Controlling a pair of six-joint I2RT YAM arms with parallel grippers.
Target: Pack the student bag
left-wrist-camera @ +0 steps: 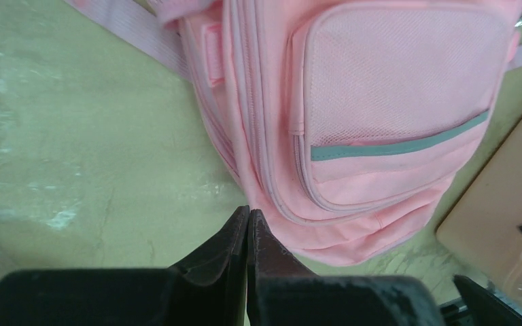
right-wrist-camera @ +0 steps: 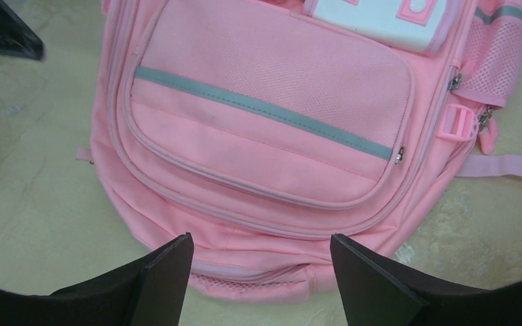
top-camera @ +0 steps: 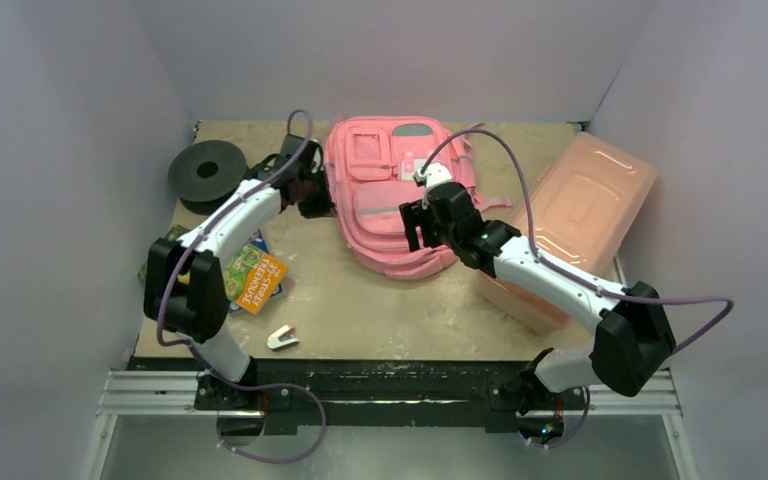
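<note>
The pink student bag lies flat at the middle of the table, its front pocket facing up. At the bag's left edge my left gripper is shut; in the left wrist view its fingertips meet with nothing between them, and the bag's fabric lies beyond them. Over the lower right of the bag, my right gripper stands open, its fingers apart above the bag's bottom seam. Books, one with an orange and green cover, lie on the left side of the table.
A large pinkish lidded box leans along the right side. At the back left stands a black round spool. A small white object lies near the front edge. Bare table shows in front of the bag.
</note>
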